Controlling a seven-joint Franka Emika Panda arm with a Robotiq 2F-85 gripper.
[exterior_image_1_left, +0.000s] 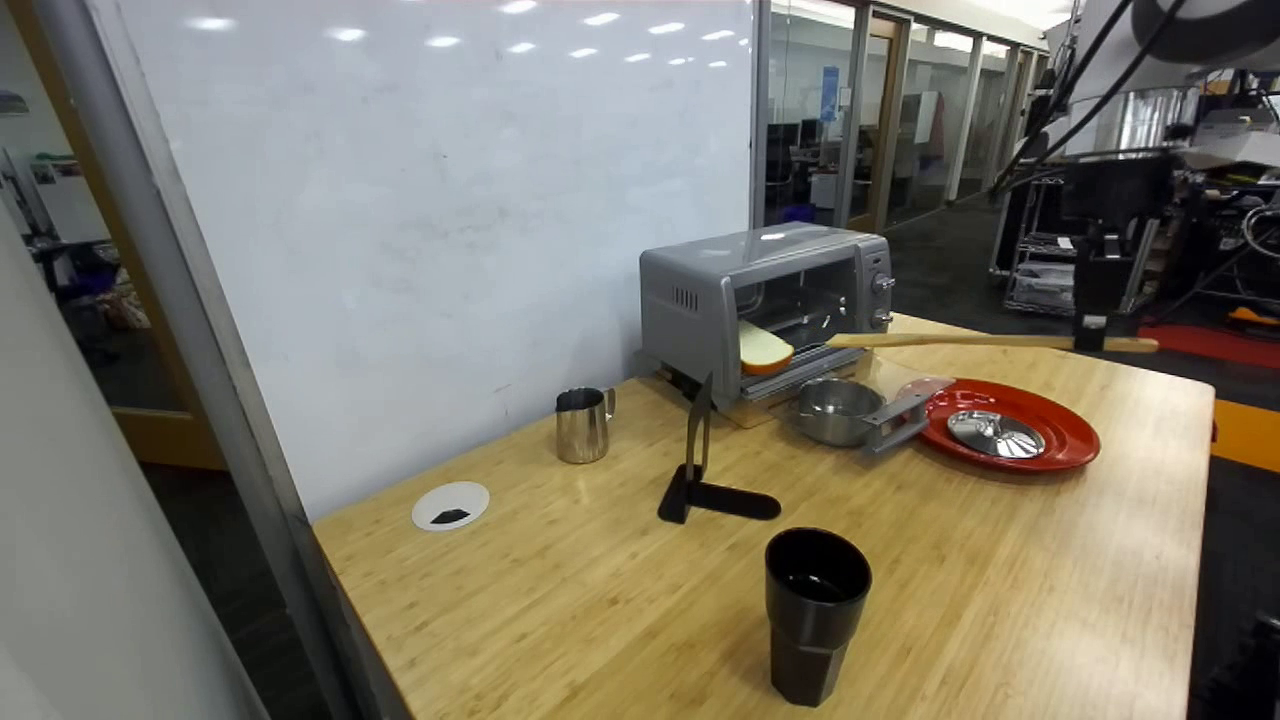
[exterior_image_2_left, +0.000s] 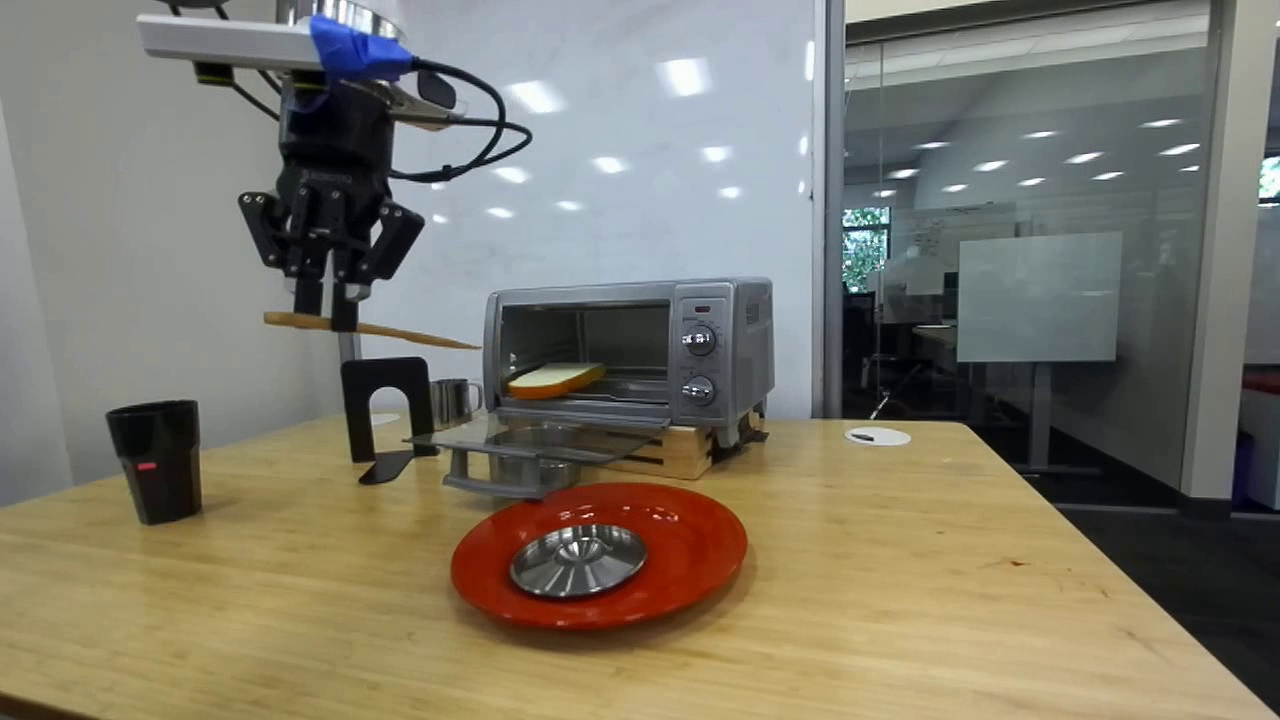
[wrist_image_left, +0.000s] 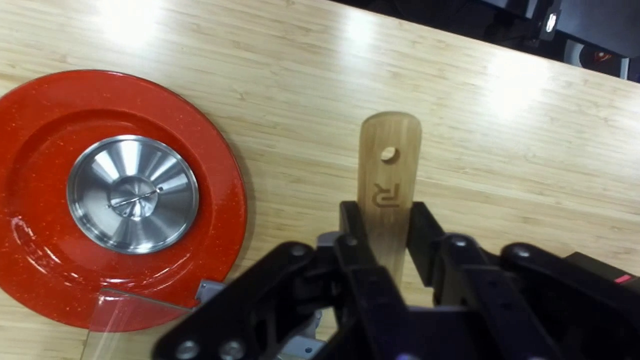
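Observation:
A long wooden utensil (exterior_image_1_left: 960, 341) is held by its handle in my gripper (exterior_image_2_left: 327, 314), which is shut on it well above the table. In exterior view 2 its free end reaches right, toward the oven front. The wrist view shows the handle (wrist_image_left: 390, 165), with a hole and a stamped letter, pinched between the black fingers. A grey toaster oven (exterior_image_2_left: 630, 294) has its door (exterior_image_2_left: 564, 444) lowered. Inside lies a bread-like slice (exterior_image_2_left: 554, 380), pale on top with an orange-brown edge. The utensil's far end is hidden in the wrist view.
A red plate (exterior_image_2_left: 708, 558) carrying a metal lid (exterior_image_2_left: 578, 560) lies before the oven. A metal pot (exterior_image_1_left: 834, 412) sits partly under the door. A black cup (exterior_image_1_left: 818, 612), black bookend (exterior_image_1_left: 720, 498) and steel pitcher (exterior_image_1_left: 582, 426) stand elsewhere. The right of the table is clear in exterior view 2.

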